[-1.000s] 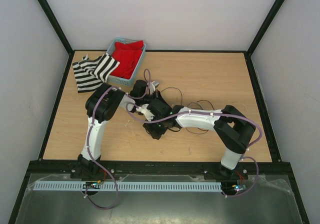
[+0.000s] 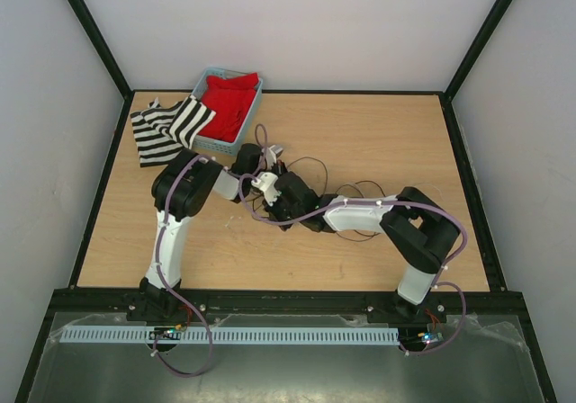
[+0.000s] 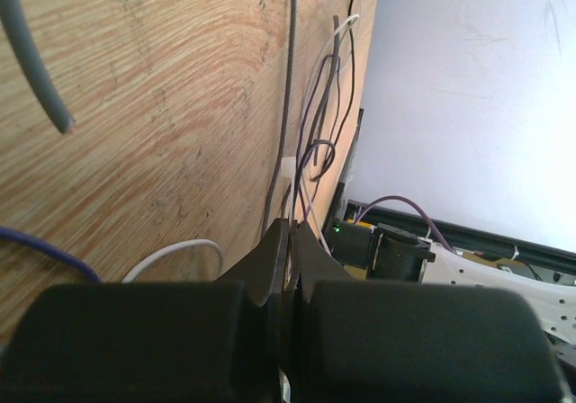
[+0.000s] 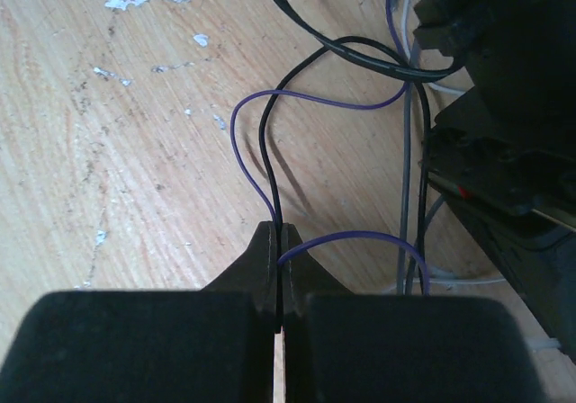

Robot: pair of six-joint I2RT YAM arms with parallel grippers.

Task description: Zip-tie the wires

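Observation:
My left gripper is shut, with the thin white strip of the zip tie running down between its fingers. The zip tie's pale head (image 3: 289, 165) stands just beyond the tips, close to a bundle of dark wires (image 3: 326, 106). In the right wrist view, my right gripper is shut on a black wire (image 4: 264, 138) and a purple wire (image 4: 236, 129); the black wire's end comes out between the fingers, and the purple wire loops back to the right. Both wires curve toward the bundle at the right, beside the left arm. From above, the two grippers are close together and hide most of the bundle.
A blue-grey basket (image 2: 255, 120) with red cloth (image 2: 227, 106) stands at the back left, beside a striped cloth (image 2: 162, 133). Loose wires (image 2: 360, 187) trail to the right. The table (image 2: 378, 133) is clear at the back right.
My right gripper has moved toward the back of the table and slightly left, coming in closer to the left one. The left arm has stayed almost still.

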